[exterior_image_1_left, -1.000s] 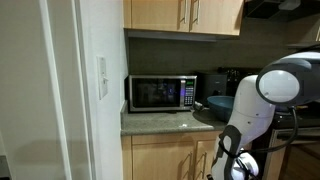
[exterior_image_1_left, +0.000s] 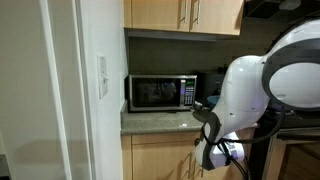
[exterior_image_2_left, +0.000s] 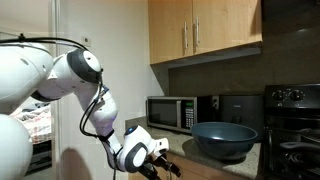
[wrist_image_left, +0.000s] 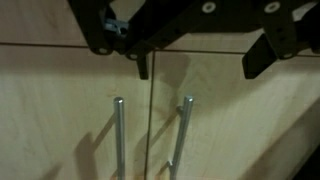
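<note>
My gripper stands open before the light wood lower cabinet doors (wrist_image_left: 225, 105), its dark fingers (wrist_image_left: 258, 58) wide apart and nothing held. Two vertical metal bar handles show in the wrist view: the left handle (wrist_image_left: 120, 138) and the right handle (wrist_image_left: 182, 138), one on each side of the dark seam between the doors. The right handle's top lies below the gap between the fingers in the picture; the left handle lies outside that gap, to the left. Contact with either handle is not visible. In exterior view 1 the white arm (exterior_image_1_left: 233, 103) partly hides the lower cabinet (exterior_image_1_left: 155, 158).
Above the lower cabinet is a counter (exterior_image_1_left: 150, 123) with a microwave (exterior_image_2_left: 170, 114) and a large dark blue bowl (exterior_image_2_left: 224, 140). A black stove (exterior_image_2_left: 292, 125) stands to the right. Upper cabinets (exterior_image_2_left: 222, 25) hang overhead, and a white wall panel (exterior_image_1_left: 100, 110) borders the left.
Over the last second the arm and gripper have risen and shifted left in exterior view 1. The cabinet doors show no visible movement.
</note>
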